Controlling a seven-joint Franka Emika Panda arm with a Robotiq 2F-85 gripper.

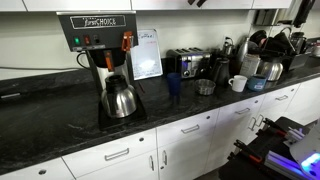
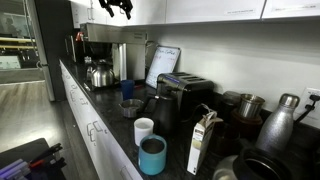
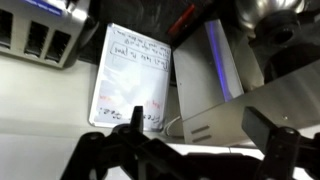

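Observation:
High above the counter, my gripper is open, its dark fingers wide apart with nothing between them. Exterior view 2 has the gripper (image 2: 117,10) near the upper cabinets; only its lower tip shows at the top of exterior view 1. Below it on the counter are a dark blue cup (image 1: 174,83), a clear bowl (image 1: 205,87) and a toaster (image 1: 187,62). A coffee maker (image 1: 97,30) with a steel carafe (image 1: 119,97) stands to the left. Looking down, the wrist view takes in a sheet with writing (image 3: 132,75) and part of the toaster (image 3: 40,30).
A white mug (image 1: 238,83), a teal mug (image 2: 152,154), a dark kettle (image 2: 162,112) and a milk carton (image 2: 201,140) crowd the counter's right part. Upper cabinets (image 2: 215,30) run above. Left of the coffee maker, the black counter (image 1: 45,118) is bare.

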